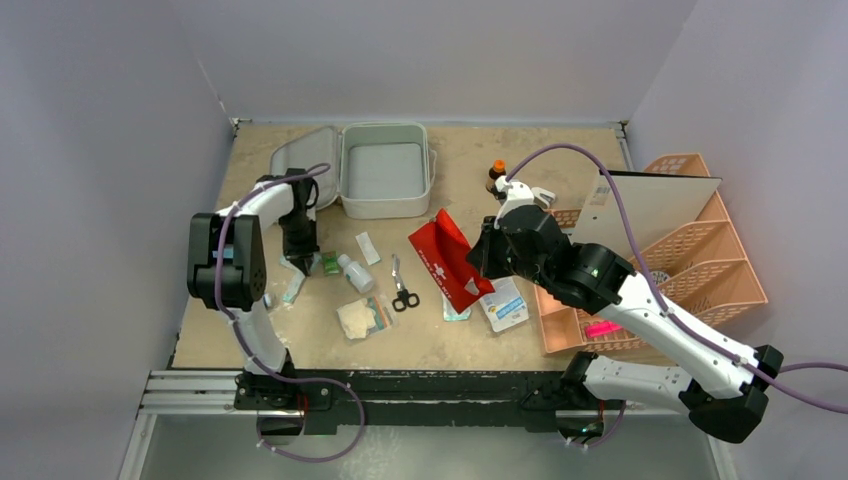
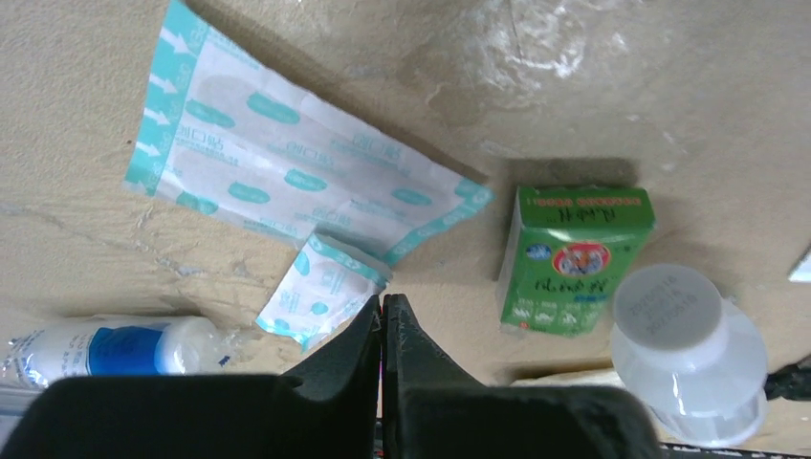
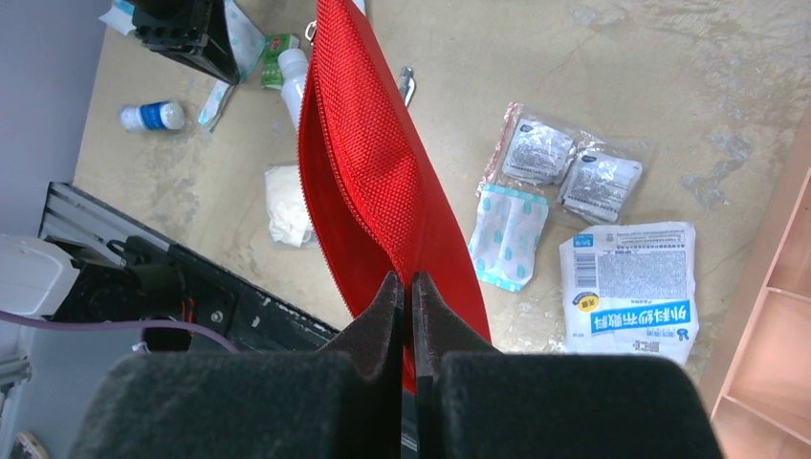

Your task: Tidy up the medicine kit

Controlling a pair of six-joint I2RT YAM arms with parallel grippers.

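In the left wrist view a white and teal bandage packet [image 2: 287, 143] lies flat on the table, with a smaller folded packet [image 2: 320, 292] against its lower edge. My left gripper is shut with nothing between its fingers; its tips are at the small packet's right side, and that packet lies outside them. A red pouch [image 3: 373, 143] hangs partly open, pinched in my right gripper, which is shut on its edge. The grey-green medicine box [image 1: 385, 212] stands empty at the back, lid open to its left.
A green box [image 2: 574, 277] and a white bottle [image 2: 669, 316] stand right of the left gripper; a small bottle [image 2: 124, 346] lies to its left. Scissors [image 1: 400, 285], a bag of gauze [image 1: 355, 318] and packets lie mid-table. An orange organizer [image 1: 700, 270] fills the right side.
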